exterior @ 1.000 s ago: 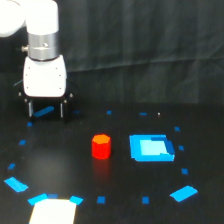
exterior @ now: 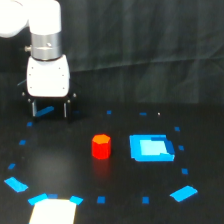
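Note:
A red block (exterior: 101, 147) with a six-sided top stands alone on the dark table, near the middle of the view. To its right lies a blue square tray or frame (exterior: 134, 150) with a white patch inside. At upper left, my gripper (exterior: 50, 113) hangs from the white arm, pointing down. Its two dark fingers stand wide apart, with nothing seen held between them. It is well to the left of the red block and farther back, not touching it.
Blue tape marks (exterior: 183, 193) are scattered over the black table. A pale square (exterior: 53, 212) sits at the bottom left edge, partly cut off. Dark curtain (exterior: 150, 50) hangs behind. Around the red block the surface is clear.
The arm and gripper have shifted slightly to the right. Block and blue tray have stayed where they were.

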